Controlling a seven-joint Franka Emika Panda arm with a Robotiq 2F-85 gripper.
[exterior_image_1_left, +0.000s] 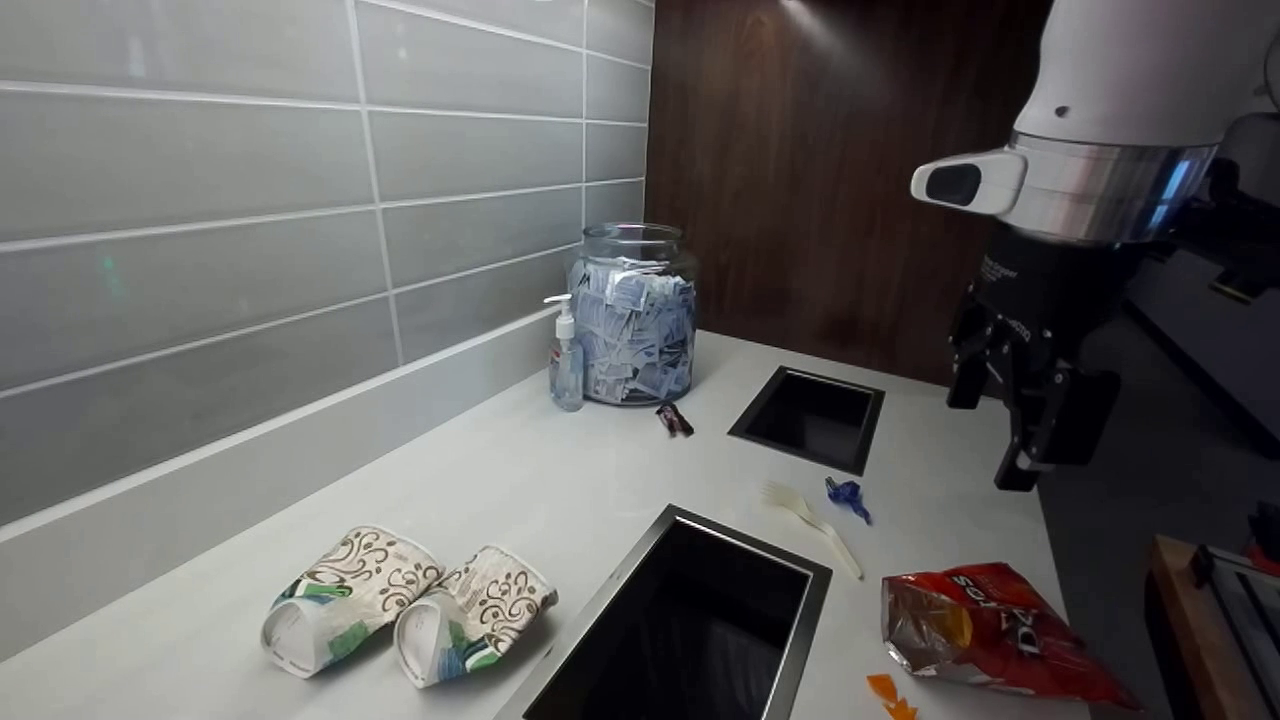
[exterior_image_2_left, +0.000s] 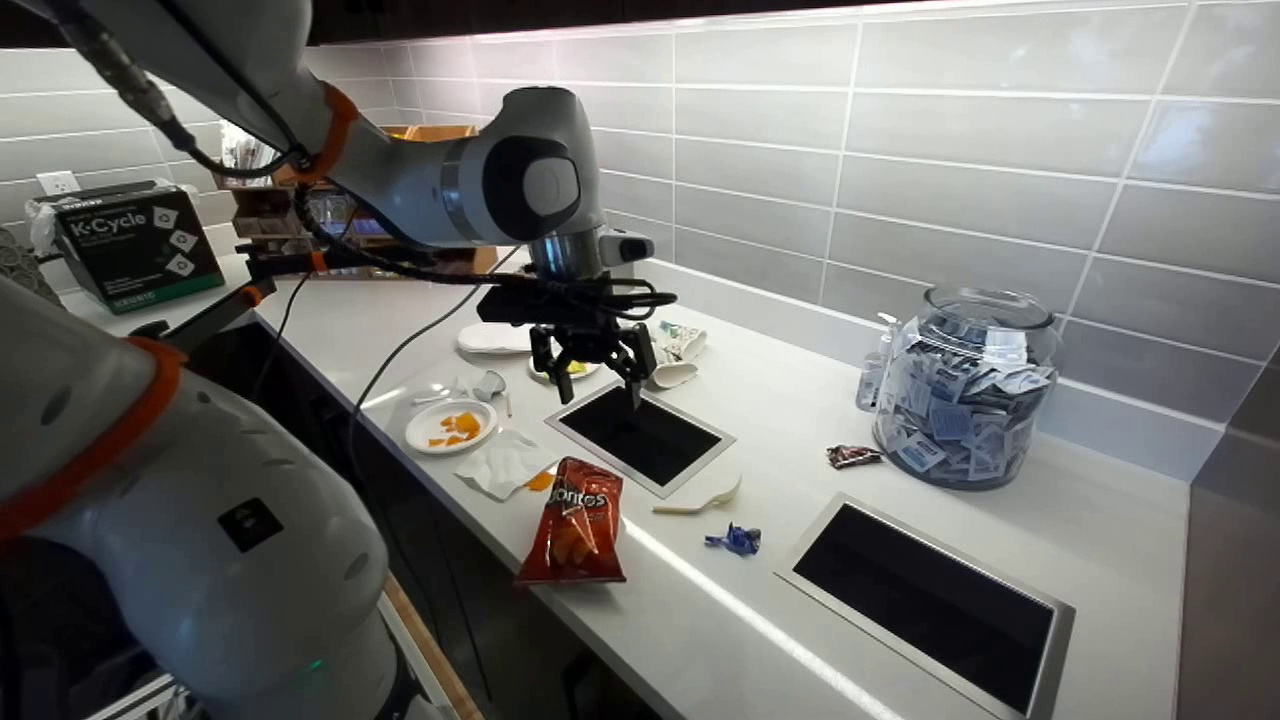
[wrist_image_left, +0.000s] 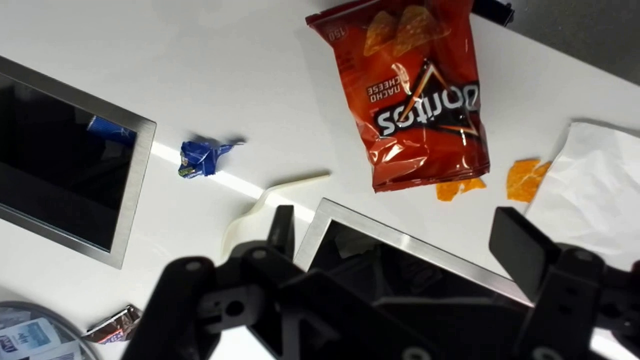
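My gripper is open above the counter, its fingers wide apart with nothing between them. Below it in the wrist view lies one bin opening (wrist_image_left: 414, 243) with a metal frame. A red Doritos bag (wrist_image_left: 414, 114) rests on the counter just beyond that frame. To its left is a crumpled blue wrapper (wrist_image_left: 201, 159), and a pale plastic fork (wrist_image_left: 261, 204) lies partly hidden by the gripper. Orange chip pieces (wrist_image_left: 525, 180) sit beside a white napkin (wrist_image_left: 591, 186). Two crumpled paper cups (exterior_image_1_left: 360, 600) lie near the wall in the first exterior view.
A second bin opening (exterior_image_2_left: 924, 606) lies near a big glass jar (exterior_image_2_left: 969, 396) of packets, with a pump bottle (exterior_image_2_left: 876, 366) and a dark wrapper (exterior_image_2_left: 852, 456) close by. A white plate (exterior_image_2_left: 450, 426) holds orange scraps. The counter between jar and cups is mostly clear.
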